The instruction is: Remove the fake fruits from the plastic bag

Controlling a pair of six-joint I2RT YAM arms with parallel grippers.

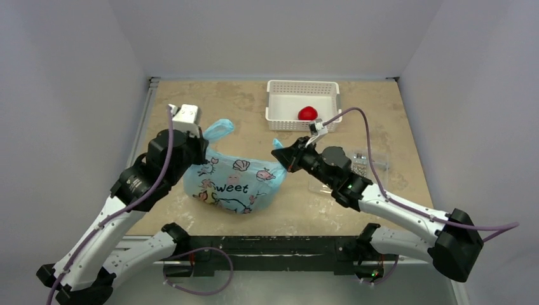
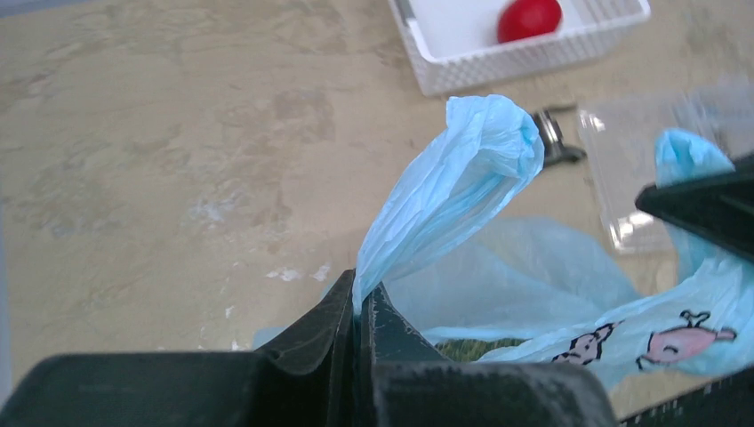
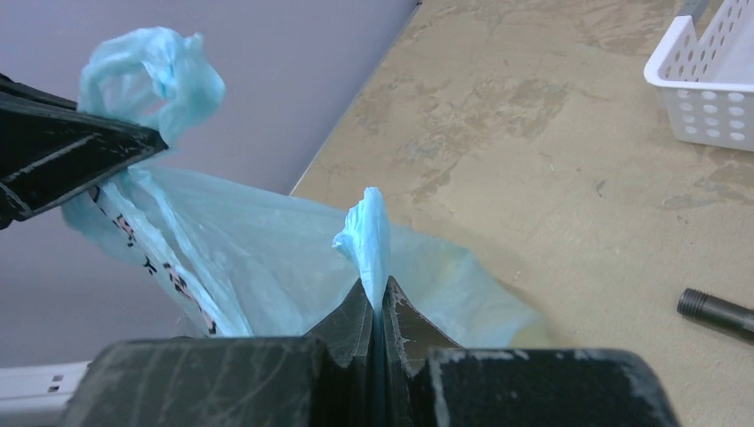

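Observation:
A light-blue plastic bag [image 1: 238,184] with printed pictures is stretched between my two grippers, its lower part sagging toward the front of the table. My left gripper is shut on one handle, whose loop sticks up beyond the fingertips. On the bag's other handle my right gripper is shut, with a short blue tuft showing above it. Something green [image 2: 476,349] shows inside the bag's mouth in the left wrist view; the rest of the contents is mostly hidden. A red fake fruit [image 1: 307,113] lies in the white basket [image 1: 273,101].
A clear plastic box [image 1: 380,166] with small parts sits partly under the right arm. A dark pipe-like fitting [image 3: 717,311] lies on the table right of the bag. The table's back left is clear.

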